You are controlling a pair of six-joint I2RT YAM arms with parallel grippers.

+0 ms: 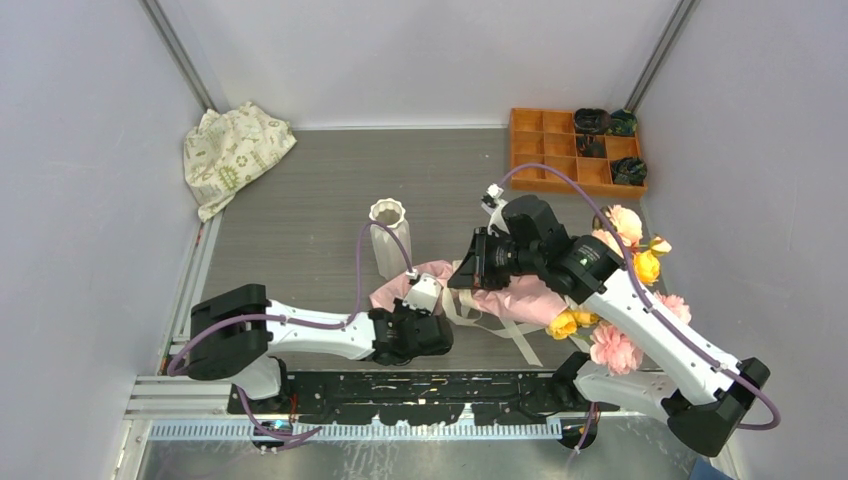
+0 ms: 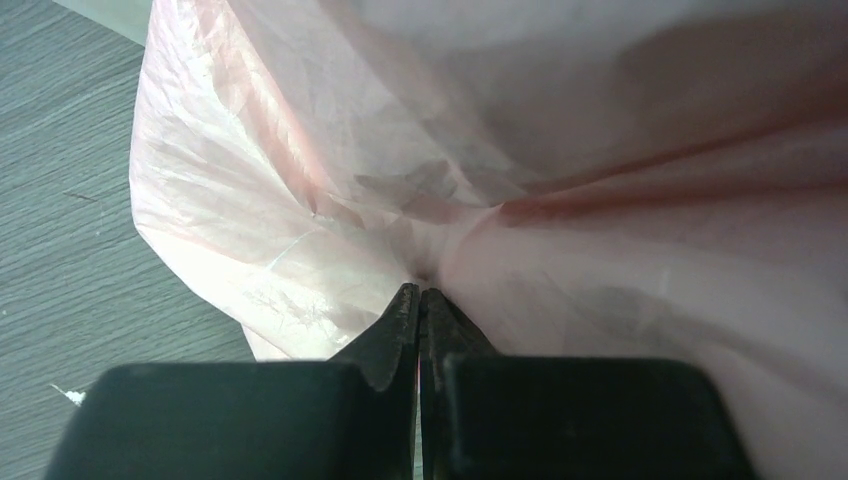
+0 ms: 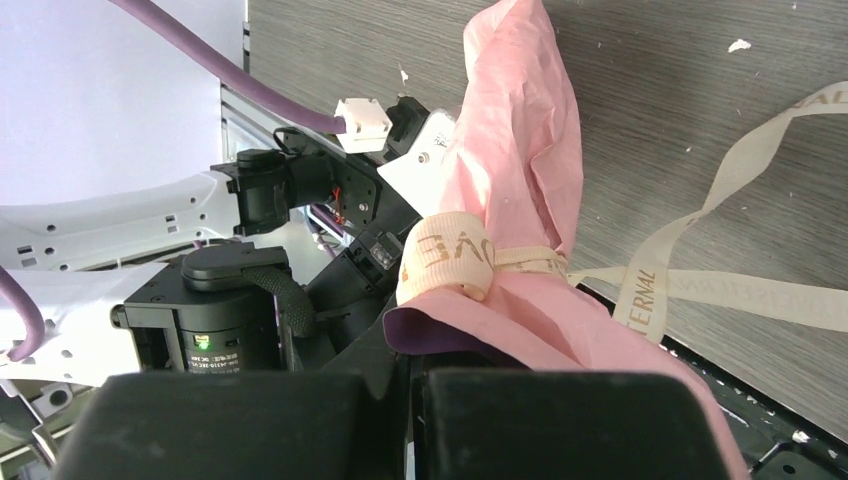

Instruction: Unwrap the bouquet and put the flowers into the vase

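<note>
The bouquet lies sideways in pink wrapping paper, its pink and yellow flowers partly hidden behind my right arm. My right gripper is shut on the wrapping beside the cream ribbon tied round its narrow neck. At the paper's stem end, my left gripper is shut, with folds of paper converging on its fingertips in the left wrist view. The white fluted vase stands upright, open at the top, just beyond the stem end. Any stems are hidden by the paper.
A wooden divided tray with dark items sits at the back right. A patterned cloth is bunched at the back left. The grey table is bare around the vase. Loose ribbon ends trail on the table.
</note>
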